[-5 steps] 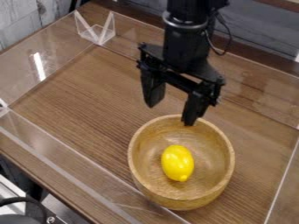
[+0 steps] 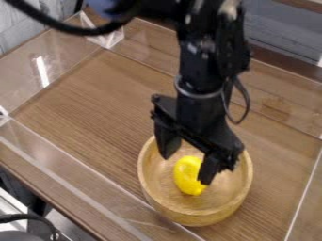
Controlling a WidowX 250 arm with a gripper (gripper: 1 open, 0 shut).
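A yellow oval object (image 2: 191,175) lies in a round tan bowl (image 2: 169,196) at the lower middle of the camera view. My black gripper (image 2: 195,139) hangs low over the bowl, its lower parts just above the yellow object and partly covering the bowl's far side. It is open, its two fingers well apart.
The wooden table (image 2: 75,113) is clear to the left of the bowl and at the right. A small whitish object (image 2: 105,36) stands at the back left, near the table's edge.
My gripper has come down and toward the front, from behind the bowl to over it, close above the yellow object. The bowl and the yellow object look unmoved.
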